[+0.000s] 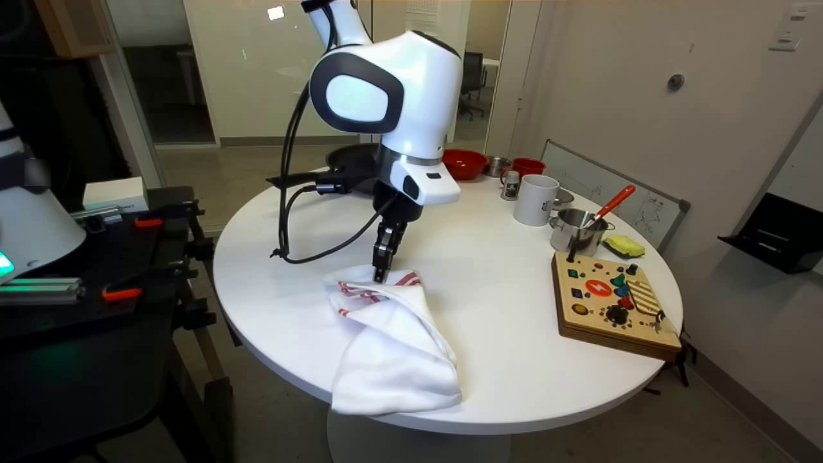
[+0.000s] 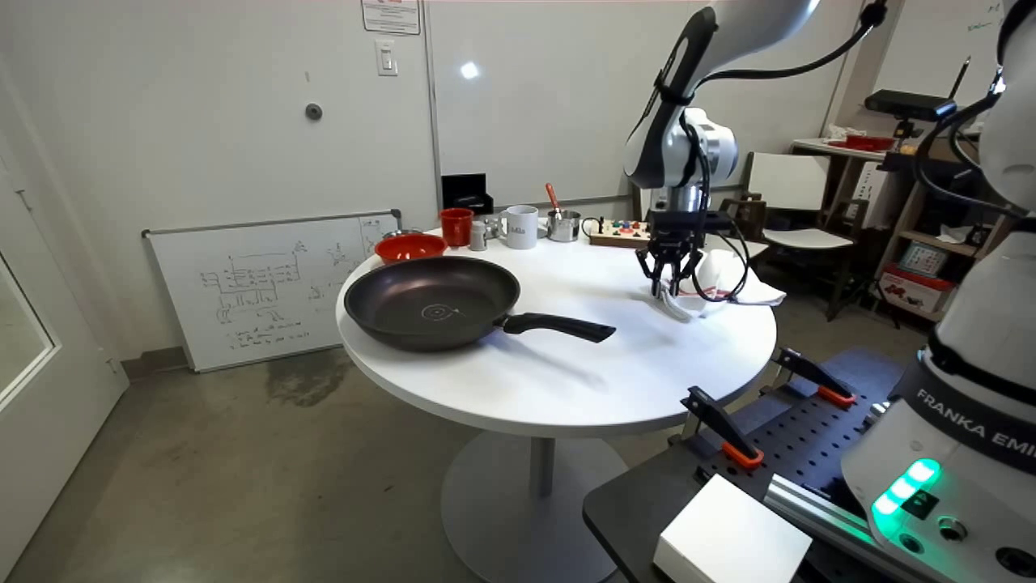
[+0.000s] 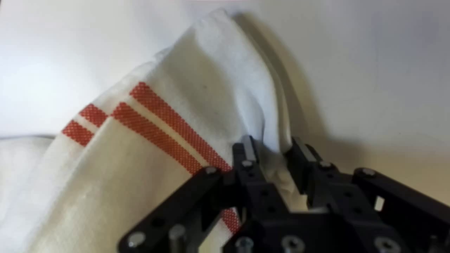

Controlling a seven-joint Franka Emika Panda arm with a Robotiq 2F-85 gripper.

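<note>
A white towel with red stripes (image 1: pixel 397 355) lies crumpled near the front edge of the round table, one end folded back. My gripper (image 1: pixel 379 274) points down at its far end. From the wrist, part of the towel (image 3: pixel 181 80) rises in a fold between the two fingertips of my gripper. The fingers stand part way apart, with cloth filling the gap; whether they press on it cannot be told. In the second exterior view the gripper (image 2: pixel 667 290) is low over the table, and the towel (image 2: pixel 762 293) is partly hidden behind the arm's cable.
A black frying pan (image 2: pixel 432 301) sits at the table's other side. A red bowl (image 1: pixel 464 163), white mug (image 1: pixel 535 200), steel pot (image 1: pixel 578 231), yellow sponge (image 1: pixel 623 246) and wooden switch board (image 1: pixel 609 308) line the far and right edges. The table's middle is clear.
</note>
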